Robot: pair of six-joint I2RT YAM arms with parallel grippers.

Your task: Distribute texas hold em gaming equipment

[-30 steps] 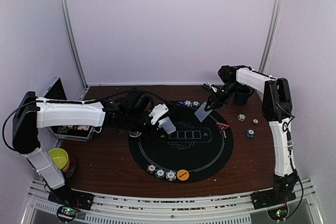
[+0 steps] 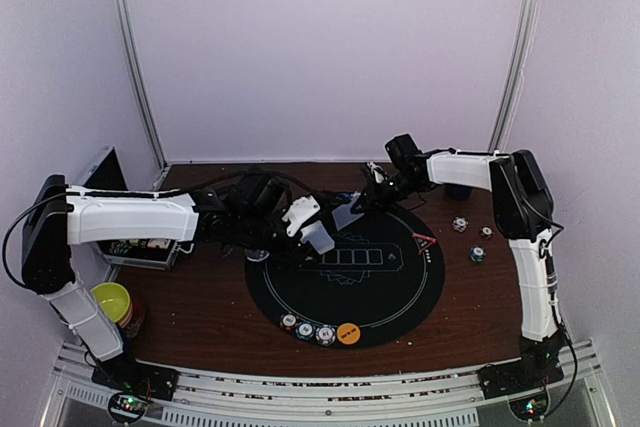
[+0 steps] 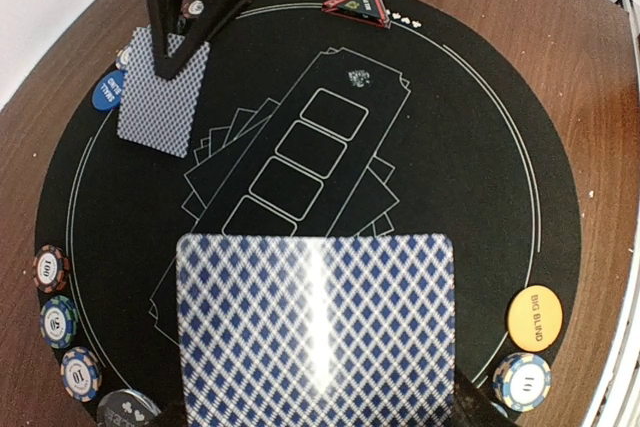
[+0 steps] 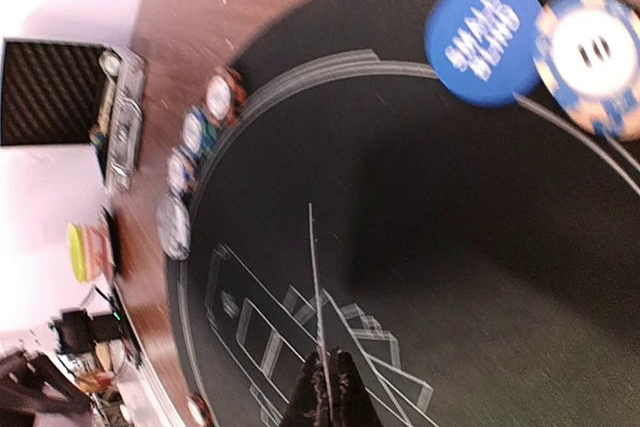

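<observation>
A blue-checked deck of cards [image 3: 315, 332] fills the bottom of the left wrist view, with my left gripper [image 2: 310, 234] shut on it above the round black mat [image 2: 390, 292]. My right gripper is shut on one card [image 3: 160, 107] with the same back. In the right wrist view that card [image 4: 317, 287] appears edge-on as a thin line, standing up from the fingertips. It hangs over the mat's far side, near the blue SMALL BLIND button [image 4: 485, 39] and a chip [image 4: 592, 55]. The orange BIG BLIND button [image 3: 535, 318] lies at the near rim.
A red-edged triangular sign [image 2: 424, 242] stands on the mat's right side. Loose chips [image 2: 477, 254] lie on the wood at right. An open case [image 2: 140, 251] and a yellow bowl [image 2: 111, 300] are at left. The mat's near middle is clear.
My right gripper has moved left with its card, across the mat's far side toward the small blind button. The left arm and its deck look unmoved.
</observation>
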